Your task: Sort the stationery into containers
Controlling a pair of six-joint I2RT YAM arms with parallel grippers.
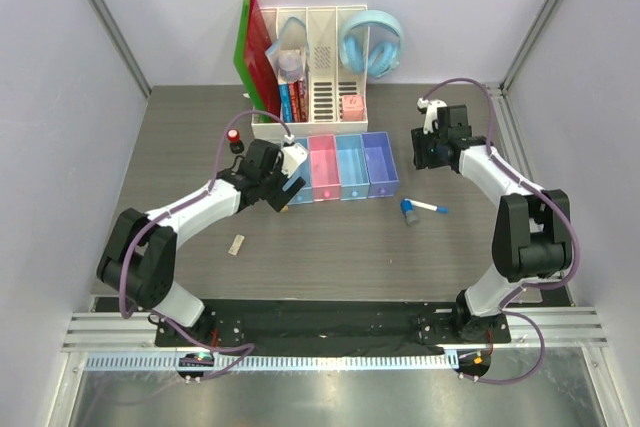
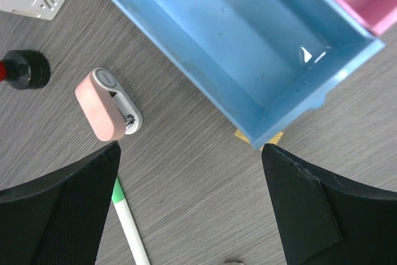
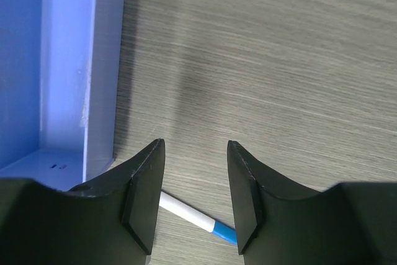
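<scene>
My left gripper hangs open over the table at the left end of the divider box, beside the blue compartment (image 2: 236, 35). Below it in the left wrist view lie a pink and white stapler-like item (image 2: 100, 107), a green-capped pen (image 2: 130, 224) and a yellow piece (image 2: 245, 136) partly under the box. My right gripper stands open to the right of the purple compartment (image 3: 68, 79), above a blue-and-white marker (image 3: 189, 212). A blue-capped grey item (image 1: 409, 212) lies beside the marker; a small beige piece (image 1: 236, 245) lies at front left.
The white organizer (image 1: 335, 127) with books, headphones (image 1: 385, 57) and a red-green board stands at the back. A red-capped bottle (image 2: 34, 69) stands at the left. The front middle of the table is clear.
</scene>
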